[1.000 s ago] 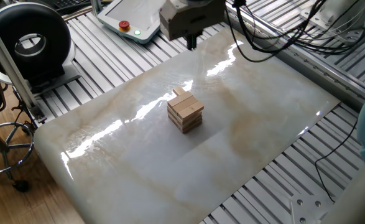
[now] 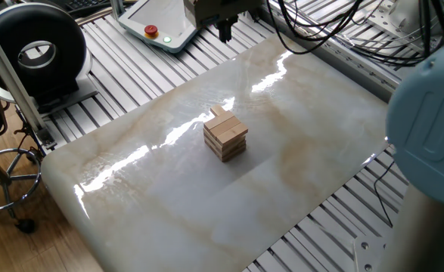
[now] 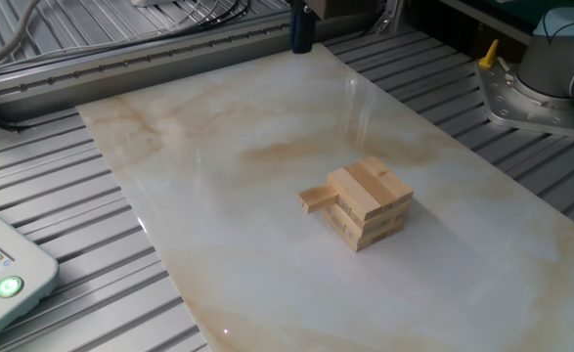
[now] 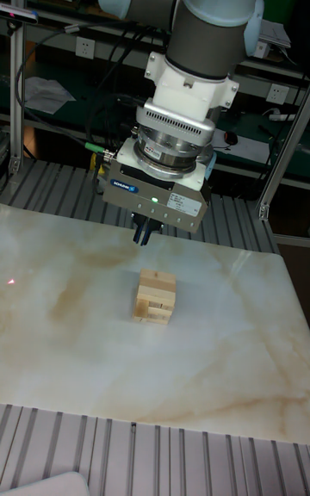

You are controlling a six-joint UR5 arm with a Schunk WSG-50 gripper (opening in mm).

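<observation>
A short stack of light wooden blocks [image 2: 225,134] stands upright near the middle of the marbled board [image 3: 218,156]. Its layers cross one another. One block [image 3: 316,198] juts out from the side of the stack, below the top layer. My gripper [image 4: 142,232] hangs clear of the stack, with dark fingers pointing down. In exterior view 1 the gripper [image 2: 225,33] is at the top edge, well apart from the blocks. Only the fingers' dark lower part [image 3: 303,29] shows in exterior view 2. No block shows at the fingertips, but the gap between them is unclear.
Around the stack the board is bare. A tablet-like controller with a red button [image 2: 152,31] lies beyond the board on the slatted table. Black cables [image 2: 320,34] hang near the gripper, and a large black wheel-like object [image 2: 41,53] stands at the left.
In exterior view 1 my gripper has moved up and slightly left, farther from the stack. The blue arm joint has come farther into view at the right. The blocks have not moved.
</observation>
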